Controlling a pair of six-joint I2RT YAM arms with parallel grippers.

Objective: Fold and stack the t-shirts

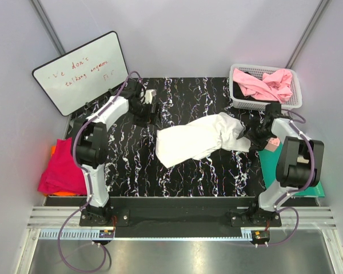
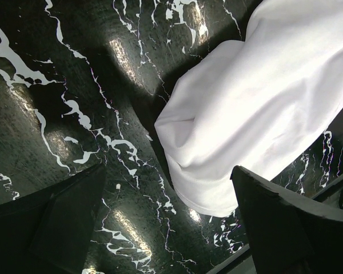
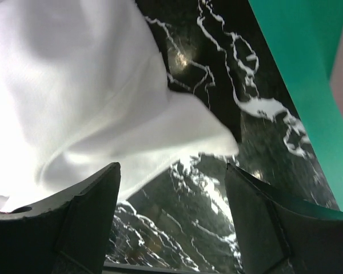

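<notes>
A rumpled white t-shirt (image 1: 188,140) lies stretched across the middle of the black marble table. My left gripper (image 1: 153,114) hangs open just above and left of its left end; in the left wrist view, that end (image 2: 228,131) lies between and beyond the spread fingers. My right gripper (image 1: 256,137) is over the shirt's right end, fingers apart; in the right wrist view, a pointed white flap (image 3: 200,131) lies just beyond them, with nothing held.
A white basket (image 1: 241,101) with pink and black cloth stands back right. A teal mat (image 1: 274,168) lies right, red and orange cloths (image 1: 60,171) left. A whiteboard (image 1: 80,71) stands back left. Bare table surrounds the shirt.
</notes>
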